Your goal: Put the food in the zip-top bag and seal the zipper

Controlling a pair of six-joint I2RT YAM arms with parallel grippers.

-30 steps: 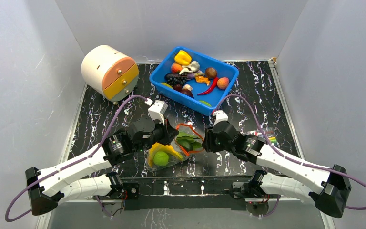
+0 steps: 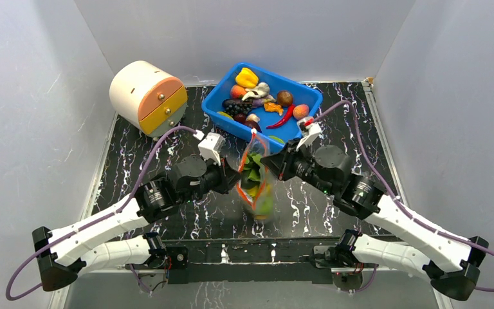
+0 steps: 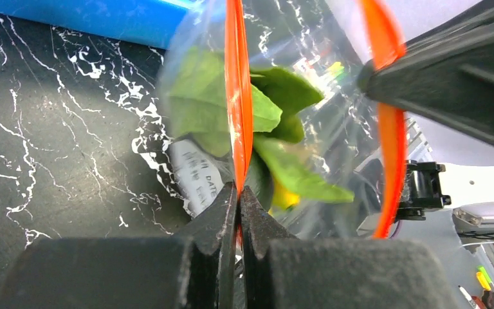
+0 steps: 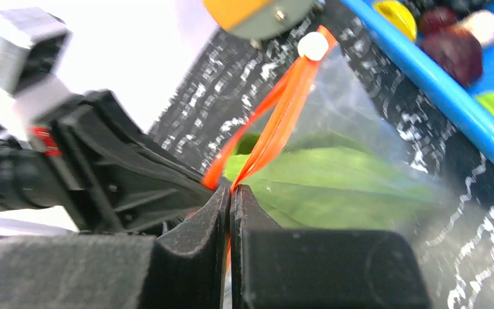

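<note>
The clear zip bag (image 2: 262, 149) hangs between my grippers, its orange-edged mouth parted. Leafy greens (image 3: 283, 106) and something yellow (image 3: 285, 198) show inside; the lower contents blur in the top view. My left gripper is shut on one orange strip (image 3: 238, 96) of the mouth. On the opposite strip, my right gripper is shut, close under the white slider (image 4: 313, 46) end of the bag. The two grippers face each other a short way apart. The bag's bottom is too blurred to make out clearly.
Behind the bag stands a blue bin (image 2: 283, 78) with several play foods, such as a yellow pepper (image 2: 247, 78) and a red chili (image 2: 281, 117). A rounded drawer unit (image 2: 143, 96) sits at the back left. Marbled table (image 2: 305, 212) has a small clear packet with colourful things lying at front right.
My right gripper has moved up and toward the bin with its side of the bag. The bag, earlier lying toward the left with banana and green ball visible, now hangs. My left arm stays nearly still.
</note>
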